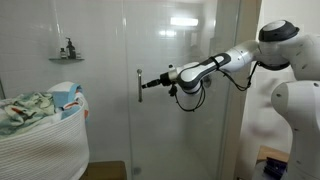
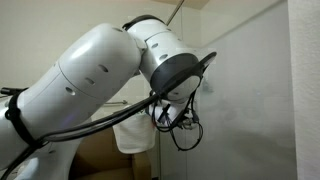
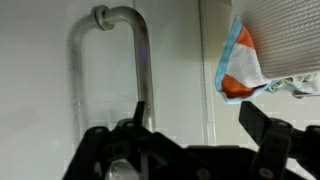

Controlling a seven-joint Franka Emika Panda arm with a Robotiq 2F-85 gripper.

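Note:
A glass shower door (image 1: 165, 125) carries an upright metal handle (image 1: 140, 90). My gripper (image 1: 148, 84) reaches leftward to the handle at about mid-height of the door. Seen from the wrist, the curved bar of the handle (image 3: 146, 65) runs down to the left finger, with a fainter matching bar showing to its left. Both black fingers (image 3: 265, 132) stand wide apart, so the fingers are open; the handle is at the left fingertip, and whether they touch cannot be told. In exterior view 2 the arm (image 2: 100, 65) hides most of the handle area.
A large white woven basket (image 1: 45, 150) filled with cloths (image 1: 25, 112) stands at the left. A small corner shelf (image 1: 67, 58) with a bottle is on the wall behind. Below the handle sits a brown box-like object (image 1: 105, 171). Cables (image 2: 190, 140) loop loosely near the wrist.

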